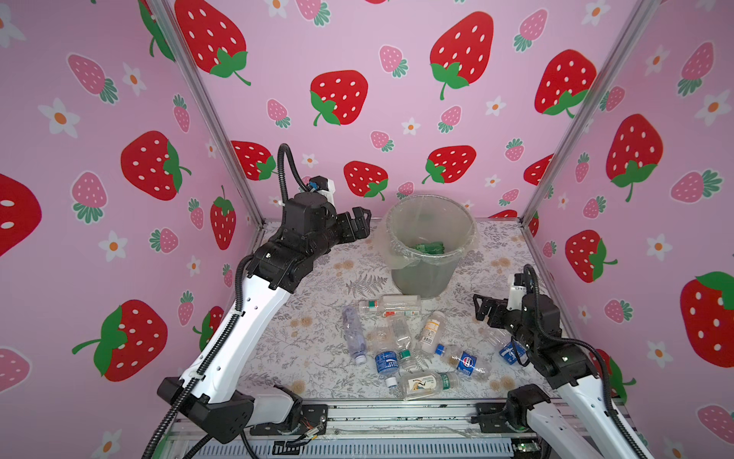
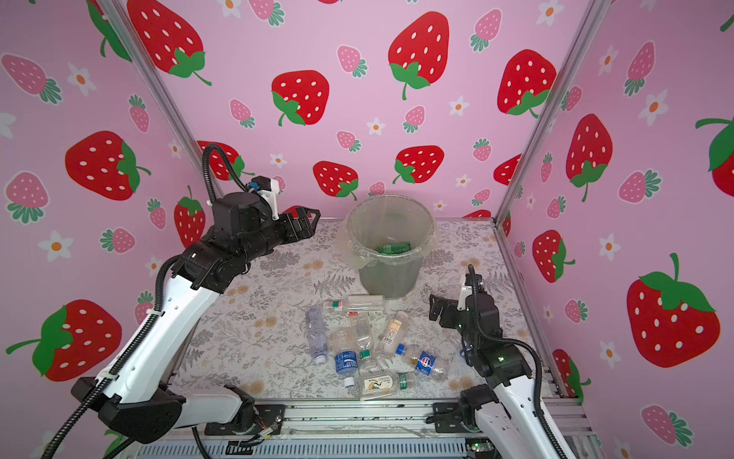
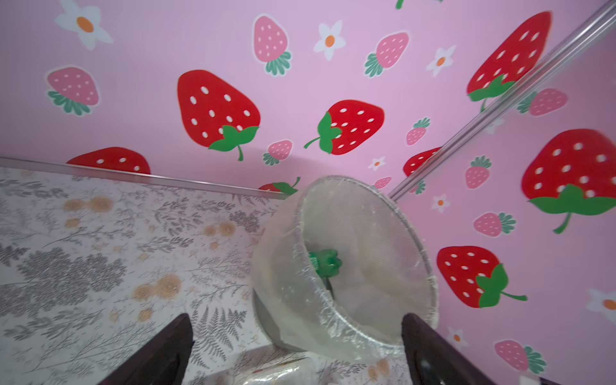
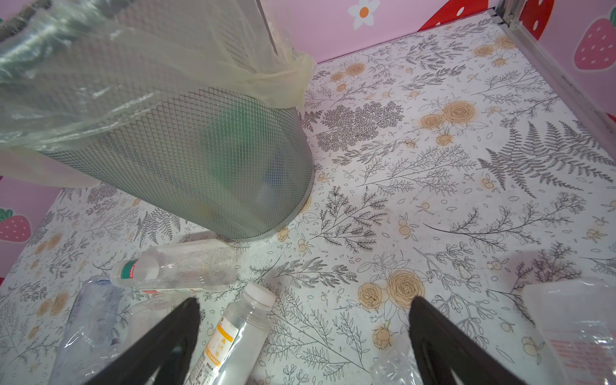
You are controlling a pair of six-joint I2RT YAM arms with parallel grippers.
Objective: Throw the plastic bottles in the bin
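The lined mesh bin [image 1: 419,279] stands at the back of the table, and a green bottle [image 3: 327,261] lies inside it. My left gripper [image 1: 362,223], left of the bin's rim, is open and empty; in its wrist view both dark fingers [image 3: 157,351] stand wide apart. My right gripper hangs open over the right side, nothing between its fingers. Before the bin lie several clear bottles: a lying one [image 1: 400,303], an orange-labelled one [image 1: 431,331], a Pepsi-labelled one [image 1: 466,363], a blue-labelled one [image 1: 387,359], a purplish one [image 1: 354,335] and a cream-labelled one [image 1: 421,384].
Another blue-labelled bottle [image 1: 512,352] is partly hidden behind the right arm. Pink strawberry-patterned walls close in the back and sides. Bare tabletop [image 4: 397,186] shows right of the bin, and the left of the table is clear too.
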